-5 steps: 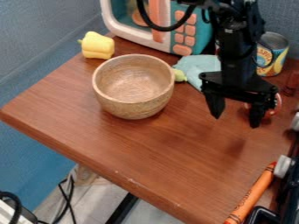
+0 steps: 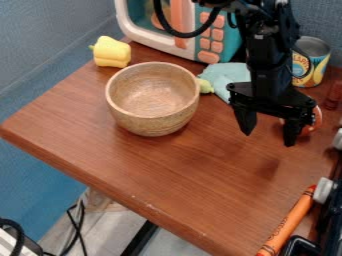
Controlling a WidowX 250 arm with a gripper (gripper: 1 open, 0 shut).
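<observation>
My black gripper [image 2: 269, 131] points down over the right part of the wooden table, its two fingers apart and open. A red round object [image 2: 310, 122] sits just behind it, partly hidden by the right finger; I see nothing clearly held. A wooden bowl [image 2: 151, 100] stands to the left, apart from the gripper.
A yellow pepper-like piece [image 2: 111, 52], a toy microwave [image 2: 177, 30], a teal cloth [image 2: 219, 76] and a can [image 2: 310, 62] line the back. An orange crayon-shaped object [image 2: 297, 218] lies at the right. The table's front-left [image 2: 127, 170] is clear.
</observation>
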